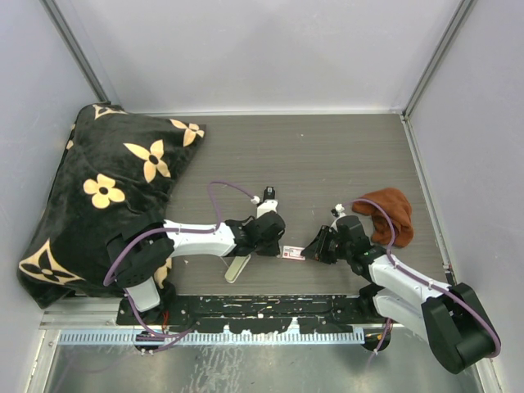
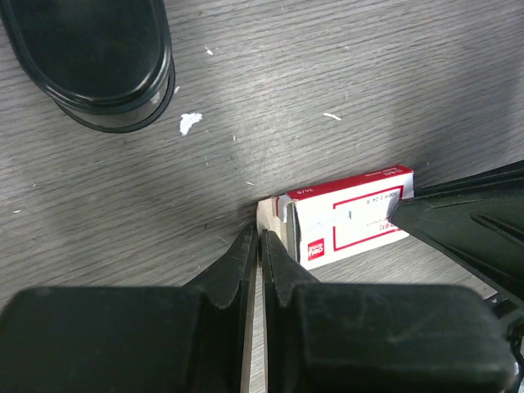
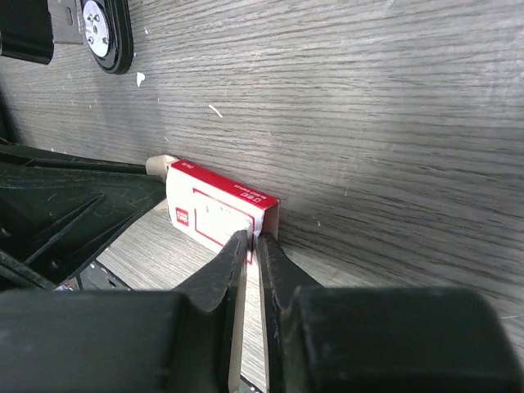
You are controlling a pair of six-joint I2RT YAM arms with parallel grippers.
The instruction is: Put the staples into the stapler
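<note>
A small white and red staple box lies between my two grippers, its label side showing in both wrist views. The left gripper has its fingertips close together at the box's end, where a pale flap stands out; whether they grip the flap is unclear. At the opposite end, the right gripper has its fingertips at the box's edge, one finger in front of the label face. The stapler's black rounded end rests on the table, apart from the box. My left arm hides part of the stapler in the top view.
A pale long piece protrudes below the left arm. The brown cloth lies at the right, and a black flowered cushion fills the left side. Behind the grippers, the table is clear.
</note>
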